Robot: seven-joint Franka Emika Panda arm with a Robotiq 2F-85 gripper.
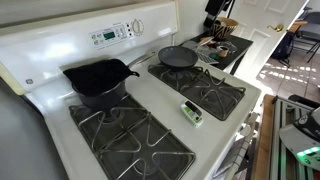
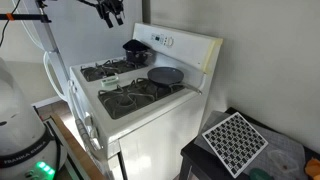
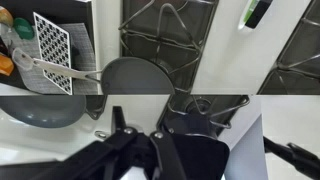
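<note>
My gripper [image 2: 113,20] hangs high above the stove in exterior view 2, its two dark fingers apart and nothing visible between them. In the wrist view its black fingers reach up from the lower edge. A small white and green item [image 1: 191,112] lies on the stovetop between the two burner grates; the wrist view shows part of this item [image 3: 257,12] at its top edge. On the back left burner sits a black pot [image 1: 101,88] with a dark piece over its top. The grey frying pan [image 1: 178,57] rests on the back right burner.
The stove's control panel [image 1: 118,34] rises behind the burners. Beside the stove stands a dark table bearing a white perforated rack [image 2: 235,142] and several small items. Both front burner grates are bare.
</note>
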